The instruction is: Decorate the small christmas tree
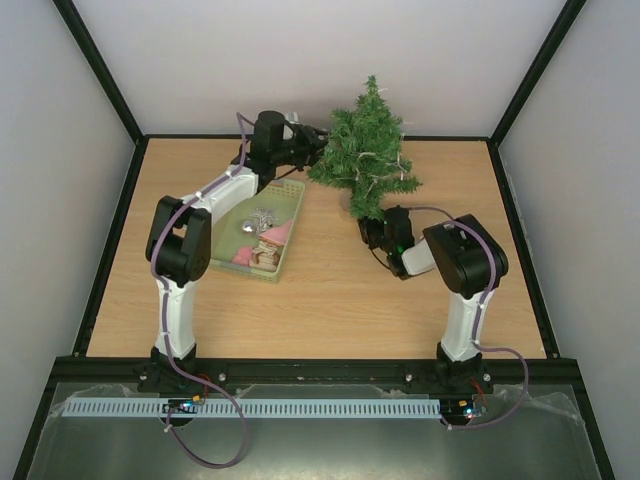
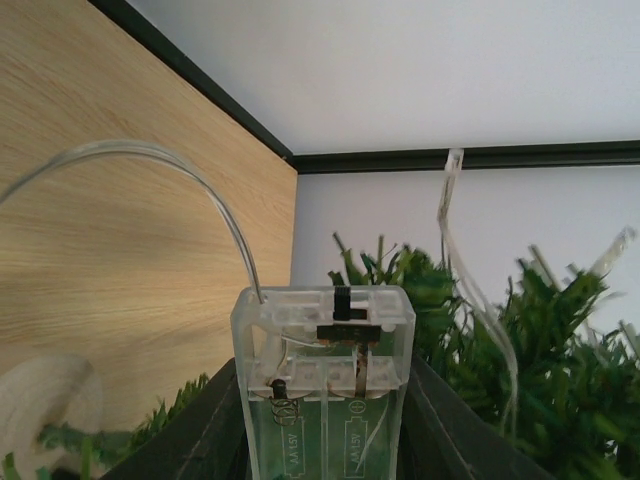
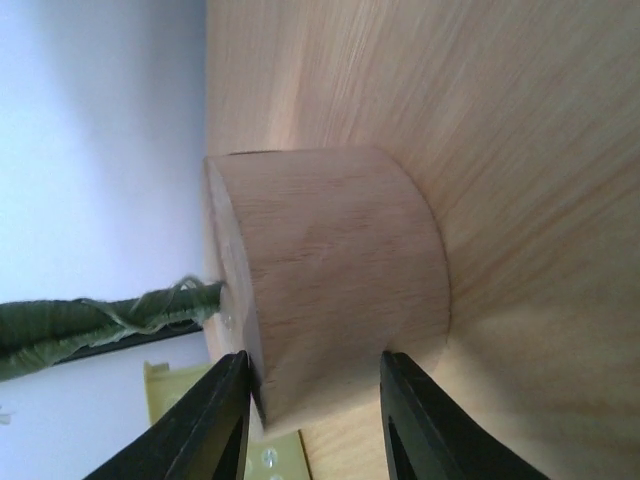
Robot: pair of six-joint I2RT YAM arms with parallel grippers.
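The small tree (image 1: 365, 150) stands at the back, light wire strung among its branches. My left gripper (image 1: 315, 140) is beside its upper left, shut on a clear battery box (image 2: 320, 430) of the lights, a wire looping from it. Low at the tree's foot, my right gripper is part open, its fingers at the round wooden base (image 3: 330, 270), with the green trunk (image 3: 100, 320) rising from that base; whether it grips the base I cannot tell.
A green basket (image 1: 235, 267) with silver ornaments, pink pieces and other items sits left of the tree. The front middle of the table (image 1: 320, 320) is clear.
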